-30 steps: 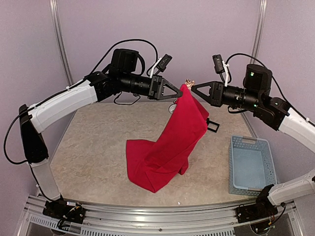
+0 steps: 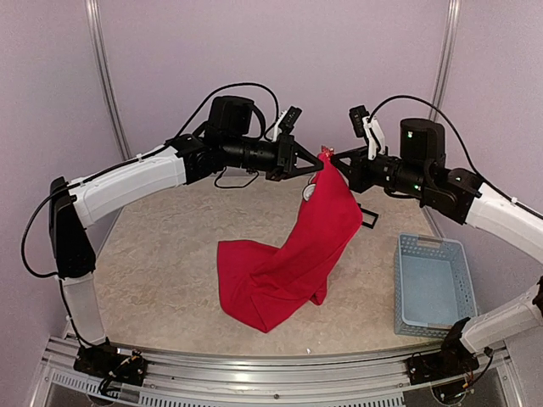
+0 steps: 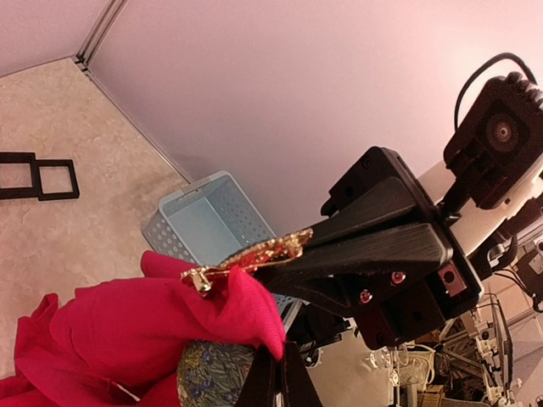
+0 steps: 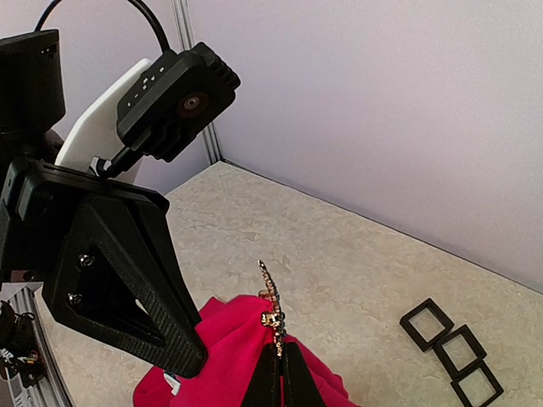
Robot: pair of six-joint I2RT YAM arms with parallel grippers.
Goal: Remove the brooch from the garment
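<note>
A red garment is lifted from the table to the tip of my left gripper, which is shut on its upper fold, as the left wrist view shows. A gold brooch with red parts sits at that top fold. My right gripper is shut at the brooch, coming from the right; in the right wrist view its fingertips meet the brooch, which stands edge-on above them. Whether the brooch is still fastened to the cloth cannot be told.
A pale blue basket stands at the front right of the table. Black square frames lie on the table behind the garment. The left part of the table is clear.
My right gripper and arm have turned and shifted slightly, its fingertips now at the brooch. My left gripper has moved slightly right with the garment's top.
</note>
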